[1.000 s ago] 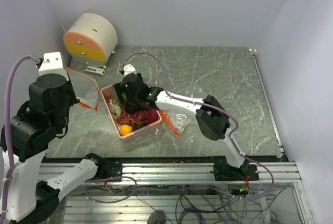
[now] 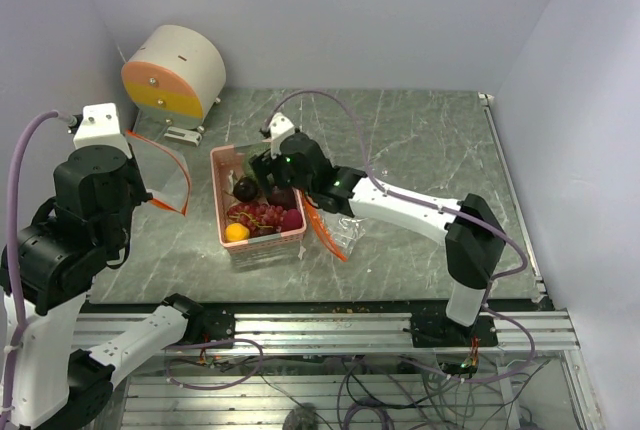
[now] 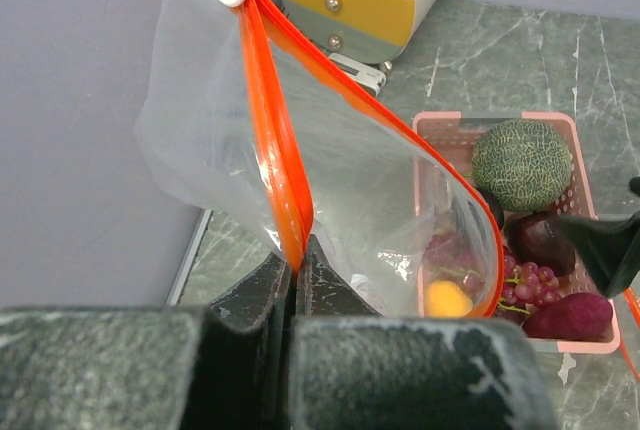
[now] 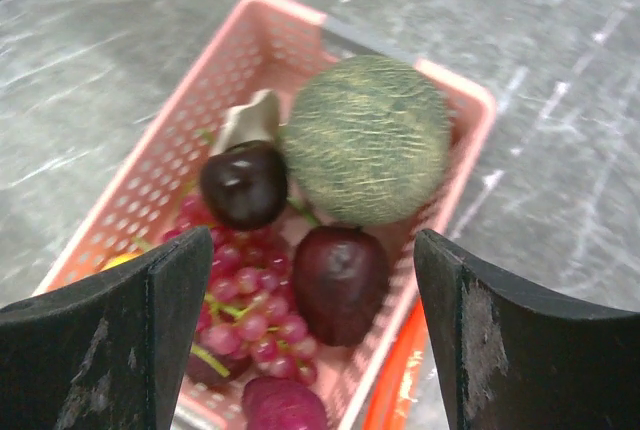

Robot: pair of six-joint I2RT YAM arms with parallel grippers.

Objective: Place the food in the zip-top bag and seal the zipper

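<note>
My left gripper is shut on the clear zip bag by its orange zipper edge; the bag hangs open at left of the bin. My right gripper hovers above the pink bin, part open, nothing seen between its fingers. The bin holds a green melon, dark round fruits, red grapes, a magenta item, an orange fruit and a pale item.
A white cylindrical box with coloured front stands at the back left. Another orange-zippered bag lies right of the bin. The far right side of the counter is clear.
My right arm moved right over the bin. The bin has straightened and shifted slightly right since a second ago. The left arm is nearly still.
</note>
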